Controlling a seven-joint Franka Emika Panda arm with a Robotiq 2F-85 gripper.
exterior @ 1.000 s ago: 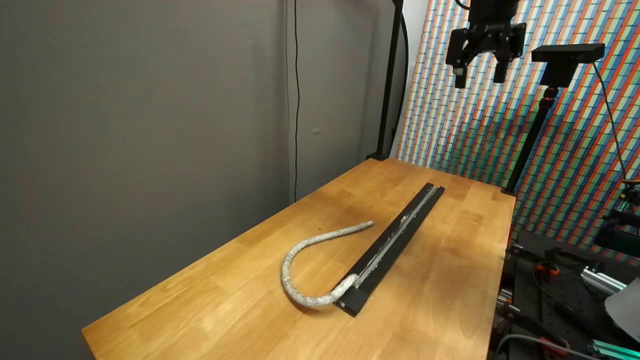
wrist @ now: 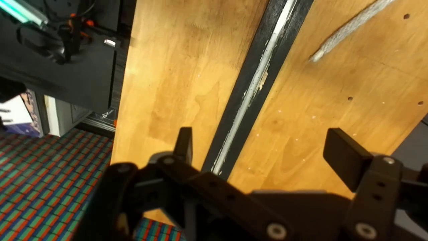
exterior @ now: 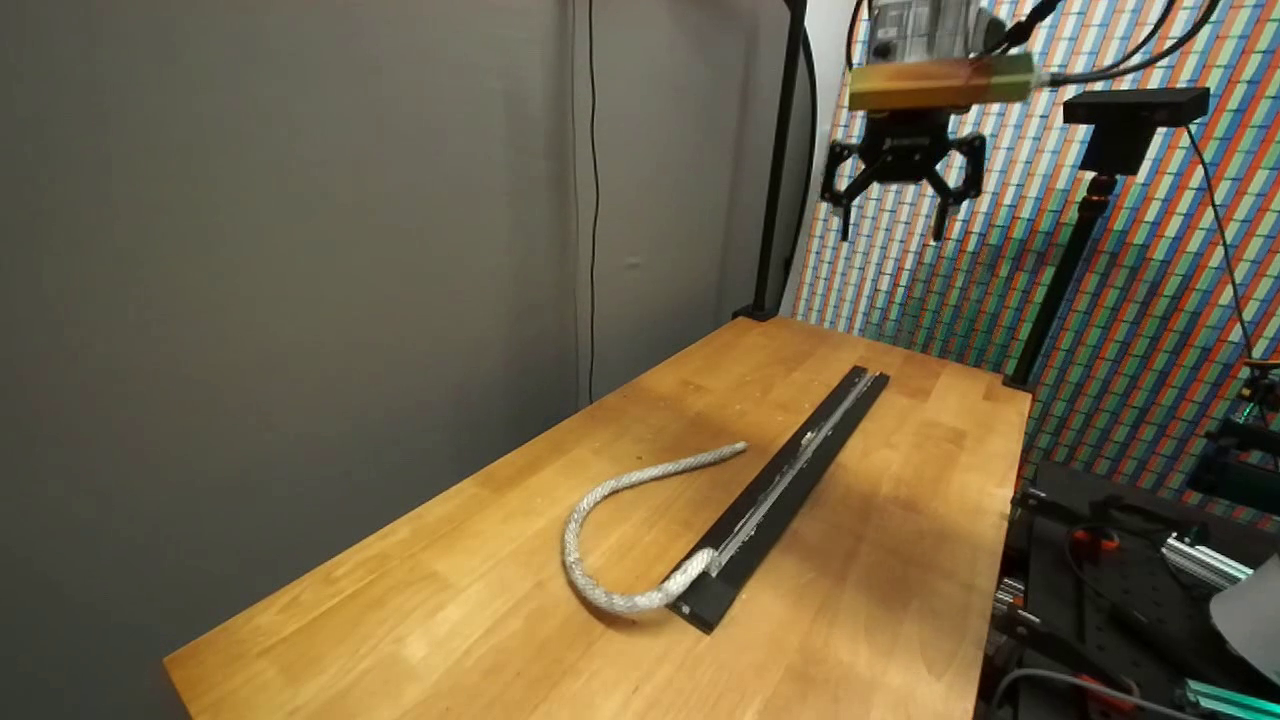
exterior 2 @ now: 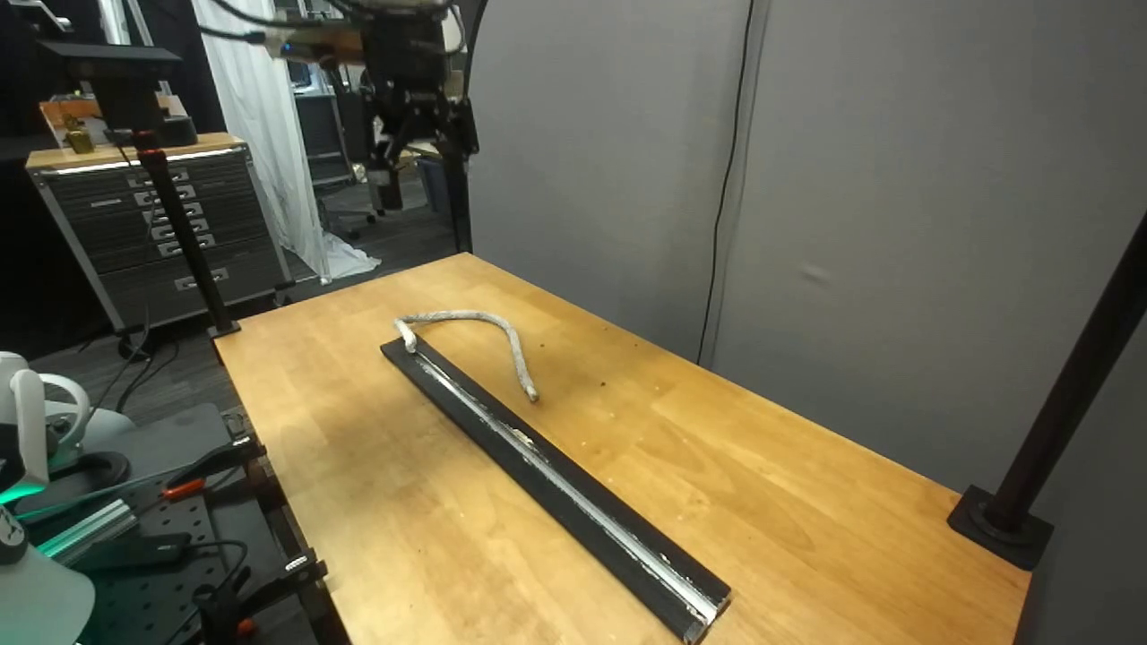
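A pale grey braided rope [exterior: 579,535] curves in a hook shape on the wooden table. One of its ends rests on the near end, in exterior view 1, of a long black strip [exterior: 786,524] with a light groove down its middle. The other rope end [wrist: 318,55] lies free on the wood beside the strip. High above the table's far end, my gripper [exterior: 891,232] hangs open and empty, its fingers pointing down. In the wrist view its fingers [wrist: 184,144] stand wide apart over the strip, well clear of it. Most of the rope is outside the wrist view.
Around the strip and the rope the wooden table [exterior 2: 387,516] is clear. Black posts stand at its corners, one [exterior 2: 1059,392] near the wall and one [exterior: 1068,270] carrying a camera. A grey wall [exterior: 360,240] runs along one long side. A cart with tools [exterior: 1116,600] stands along the other.
In exterior view 1 my gripper has moved left and down and has turned, so its linkage now faces the camera. The rope and the strip have stayed in place.
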